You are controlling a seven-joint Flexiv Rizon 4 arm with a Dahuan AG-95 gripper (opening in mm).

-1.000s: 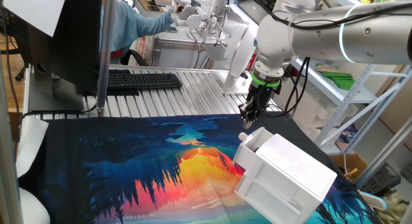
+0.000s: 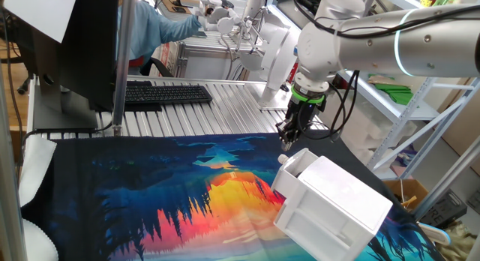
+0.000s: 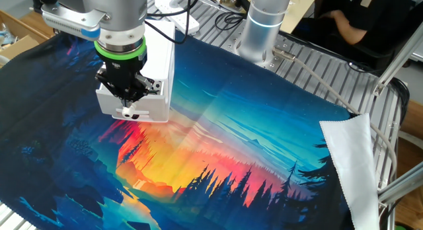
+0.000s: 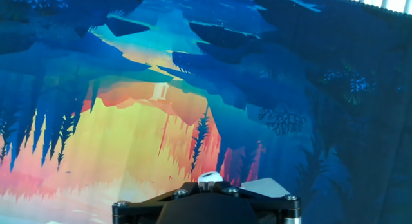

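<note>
A white box-shaped drawer unit (image 2: 337, 201) stands on the printed cloth; in exterior view 2 it is partly behind the arm. Its small drawer (image 2: 294, 187) is pulled out a little, with a dark gap along the top, and bears a round white knob (image 2: 283, 160). My black gripper (image 2: 286, 146) points down right by that knob, at the drawer's front. In the wrist view the fingers (image 4: 183, 192) come together at the bottom centre, shut, and the white knob (image 4: 209, 177) shows just beyond their tips. Whether they touch it is unclear.
The colourful landscape cloth (image 3: 218, 151) covers most of the table and is otherwise bare. At one edge lies a white cloth piece (image 3: 353, 164). A keyboard (image 2: 169, 94) rests on the slatted metal table behind, and a power strip (image 3: 175, 12) lies behind the drawer unit.
Over the last second the arm has shifted very slightly. The drawer unit and its knob look the same.
</note>
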